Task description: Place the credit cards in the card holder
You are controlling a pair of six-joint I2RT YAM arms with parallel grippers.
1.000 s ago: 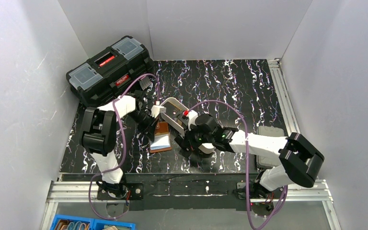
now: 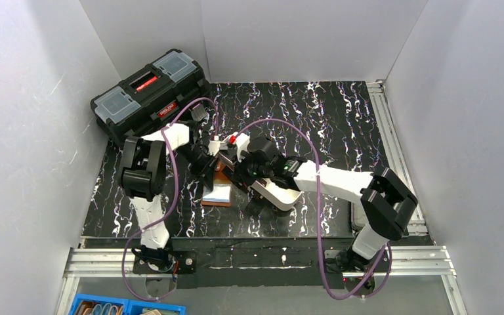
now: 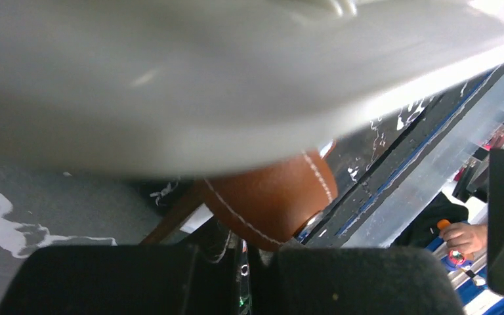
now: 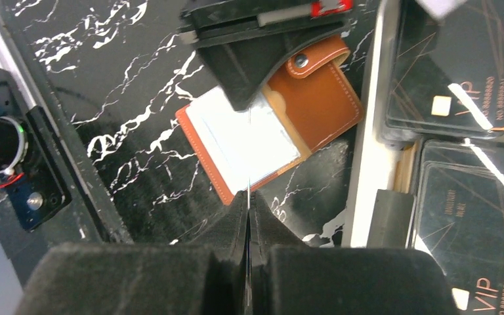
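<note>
The open brown card holder lies on the marble table with a white inner face; in the left wrist view its leather flap [image 3: 269,203] shows close up below a large pale blurred surface. My left gripper is shut beside the holder, with nothing clearly between its fingers. My right gripper is shut and hangs over the pale tray [image 4: 374,170], at its edge beside the holder. Black VIP credit cards [image 4: 446,65] lie in that tray. The top view is crowded by both arms over the holder.
A black toolbox [image 2: 149,95] stands at the back left, close to the left arm. A grey case lies at the right edge, mostly behind the right arm. The back middle and right of the table [image 2: 328,118] are clear.
My right arm has moved left and toward the back, closer to the left gripper and over the holder's side. The left arm has shifted slightly; the holder has moved a little left.
</note>
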